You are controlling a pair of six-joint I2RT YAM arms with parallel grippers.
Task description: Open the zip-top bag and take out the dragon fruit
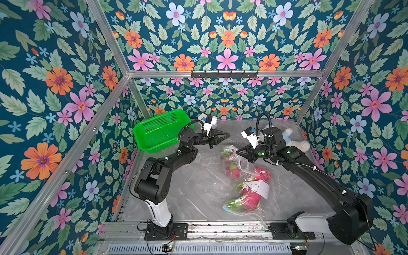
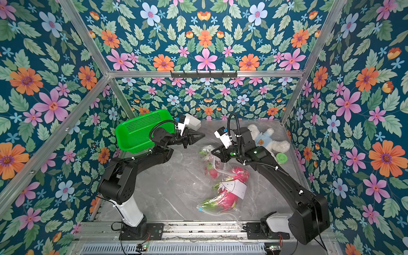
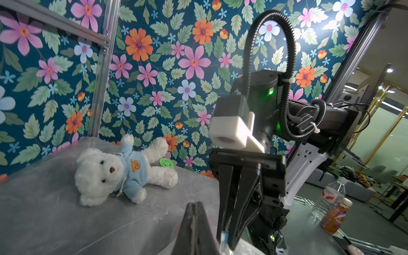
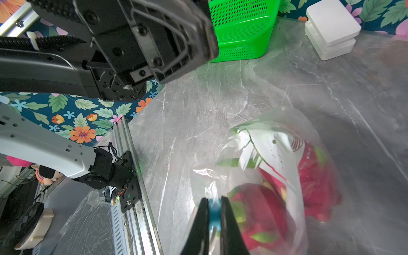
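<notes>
A clear zip-top bag of dragon fruit (image 1: 231, 163) stands in mid-table, with a second bagged dragon fruit (image 2: 229, 195) lying nearer the front. My right gripper is at the upper bag's blue zip tab (image 4: 214, 214), its fingers slightly apart around it; whether they grip it is unclear. My left gripper (image 1: 225, 136) is shut with nothing visible between its fingers, held left of and above the bag, pointing toward the right gripper.
A green basket (image 1: 157, 131) sits at back left, white blocks (image 4: 331, 29) beside it. A teddy bear (image 2: 269, 140) and green disc (image 2: 281, 158) lie at back right. The left-front table is clear.
</notes>
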